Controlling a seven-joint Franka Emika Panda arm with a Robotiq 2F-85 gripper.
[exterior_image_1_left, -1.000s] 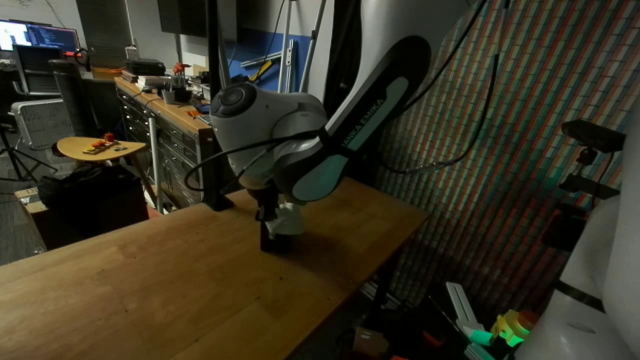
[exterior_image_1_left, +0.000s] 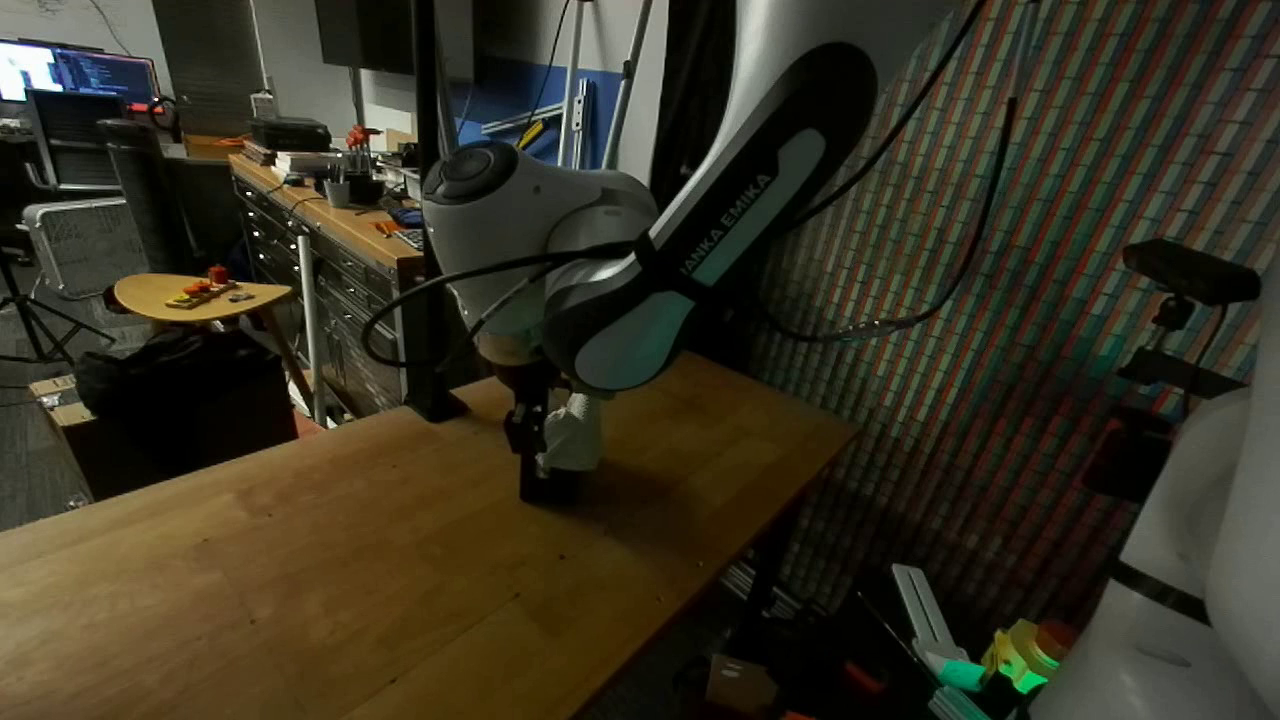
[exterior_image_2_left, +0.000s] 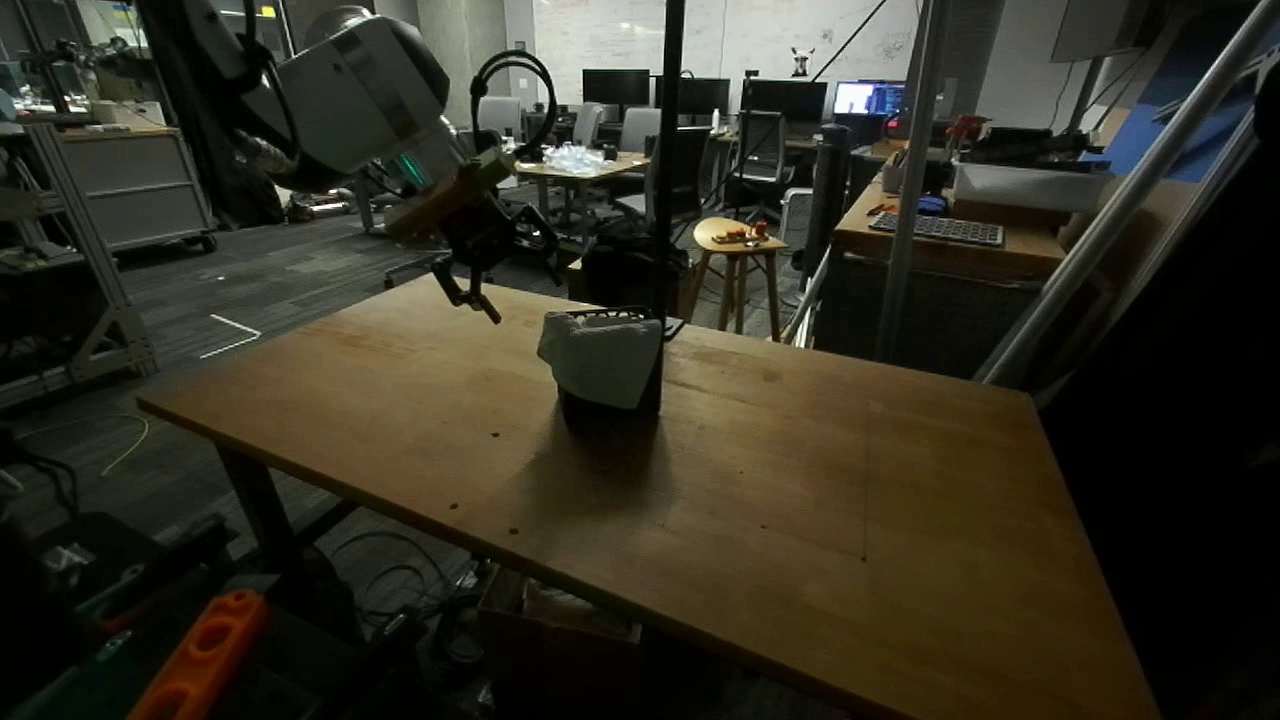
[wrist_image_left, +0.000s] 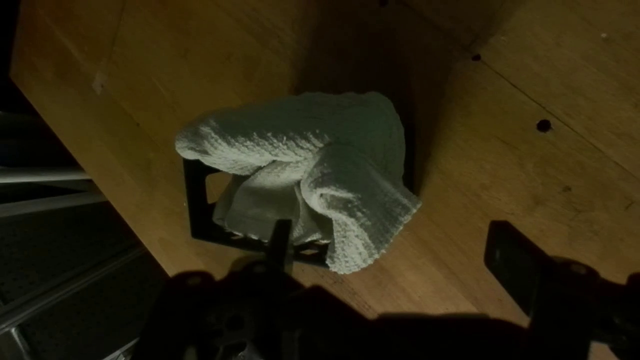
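A pale, crumpled cloth (wrist_image_left: 360, 174) lies bunched in and over the top of a black container (wrist_image_left: 198, 207). In exterior view 2 the cloth (exterior_image_2_left: 606, 360) hangs down the container's near side, and the dark base (exterior_image_2_left: 612, 420) stands on the table. My gripper (exterior_image_2_left: 518, 278) is open above the tabletop, to the left of the container in that view, with nothing held. From the wrist, its fingers are spread wide; the left finger (wrist_image_left: 280, 243) overlaps the container's rim in the picture, while the other is over bare wood. Exterior view 1 partly hides the cloth (exterior_image_1_left: 576, 434) behind the gripper.
The wooden table (exterior_image_2_left: 840, 480) is otherwise clear, with wide free room around the container. A dark upright post (exterior_image_1_left: 426, 240) rises at its back edge. A small stool (exterior_image_2_left: 732, 234) and a drawer bench (exterior_image_1_left: 348, 264) stand beyond the table.
My arm's wrist and gripper have risen slightly. More of the pale cloth shows beside the gripper, and it reaches higher in the picture. The black container stands in the same place.
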